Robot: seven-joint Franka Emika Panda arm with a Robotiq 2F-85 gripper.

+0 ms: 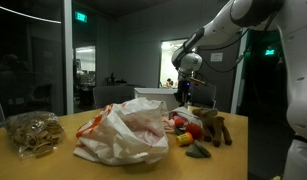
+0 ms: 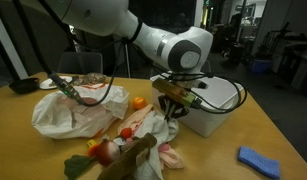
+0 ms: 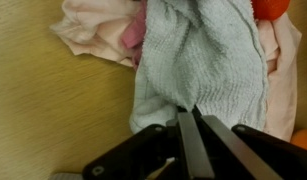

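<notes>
In the wrist view a pale grey-white towel lies bunched under my gripper, and the fingers are shut on a pinched fold of it. Exterior view 2 has the gripper pointing down at the same towel, with most of the cloth still resting on the pile. Pinkish cloth pokes out beside the towel, and a red round item touches its upper edge. From exterior view 1 the gripper is small and partly lost behind the pile.
A crumpled white and red plastic bag stands beside the pile. A brown plush toy and toy produce lie close by. Behind the gripper is a white box; a blue cloth lies on open table. A bag of brown items sits apart.
</notes>
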